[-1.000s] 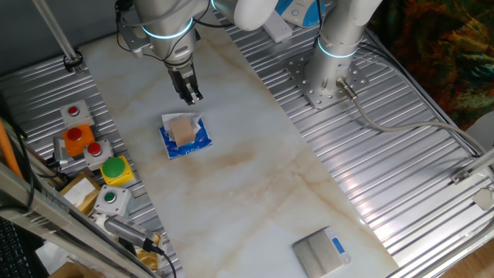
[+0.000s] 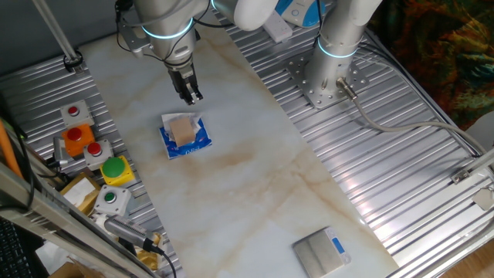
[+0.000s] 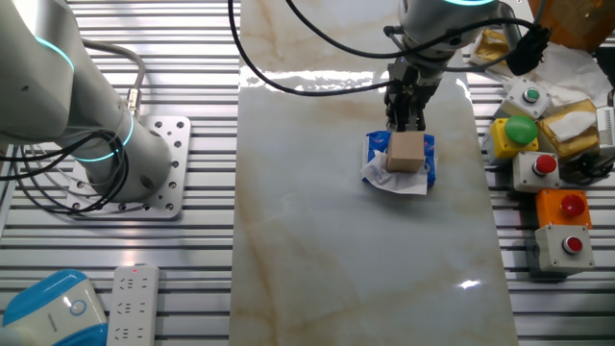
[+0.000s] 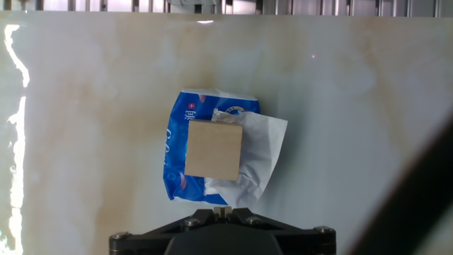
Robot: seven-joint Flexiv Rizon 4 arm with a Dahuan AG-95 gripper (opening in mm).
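A light brown wooden block (image 4: 214, 150) rests on top of a blue tissue packet (image 4: 175, 134), over the white tissue (image 4: 265, 152) that sticks out of it. In the first exterior view the block (image 2: 183, 131) and packet (image 2: 176, 151) lie on the marble-patterned board. My gripper (image 2: 191, 100) hangs above the board just beyond the packet, apart from the block. Its fingertips meet at the bottom of the wrist view, so the gripper is shut, with nothing visible between them.
A small scale (image 2: 320, 253) stands at the board's far end from the gripper. Several push-button boxes (image 2: 116, 170) line one side of the board. Between the packet and the scale the board (image 2: 255, 193) is clear. Cables (image 3: 317, 91) loop beside the arm.
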